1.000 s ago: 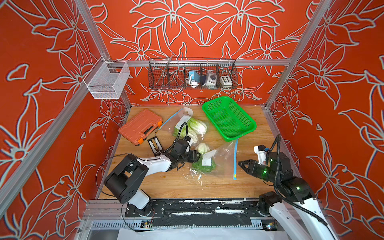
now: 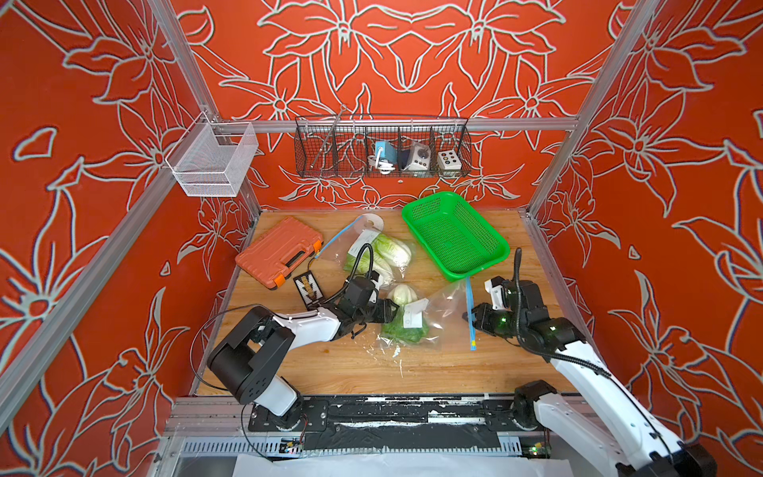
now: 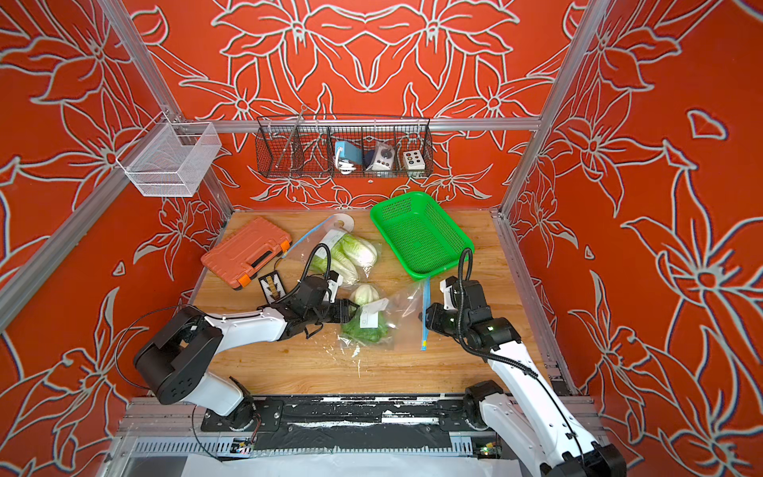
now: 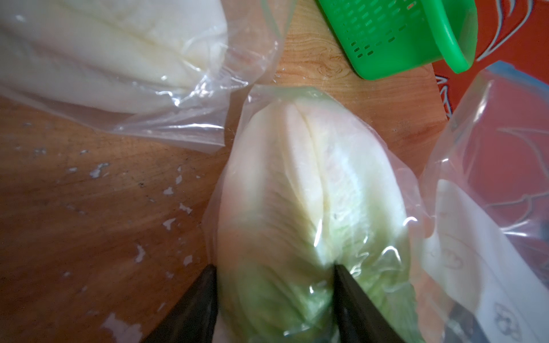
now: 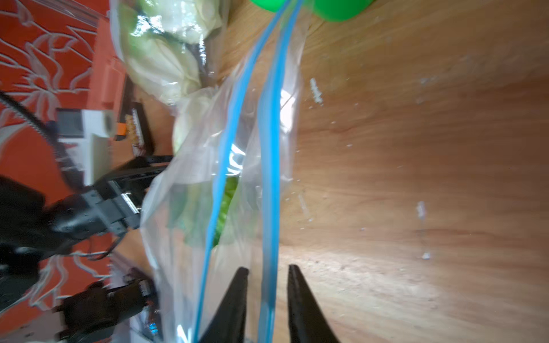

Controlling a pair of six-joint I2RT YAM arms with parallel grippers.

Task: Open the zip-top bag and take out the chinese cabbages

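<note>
A bagged chinese cabbage [image 4: 303, 188] lies in the zip top bag at table centre, its empty top end reaching right to the blue zipper [image 2: 470, 306]. My left gripper is shut on the bagged cabbage's leafy part. My right gripper is part open, with one blue zipper strip between its blurred fingertips; whether it touches cannot be told. In the right wrist view the two zipper strips stand apart near the middle. A second bag of chinese cabbages [image 2: 389, 250] lies behind the first.
An empty green basket [image 2: 454, 234] sits at the back right. An orange case [image 2: 274, 246] and a small dark tray [image 2: 306, 286] lie left. A wire rack [image 2: 334, 147] hangs on the back wall. Bare wood lies at the front and right.
My right gripper has moved forward and left to the zipper, whose near end has shifted right and up. My left gripper has stayed in place.
</note>
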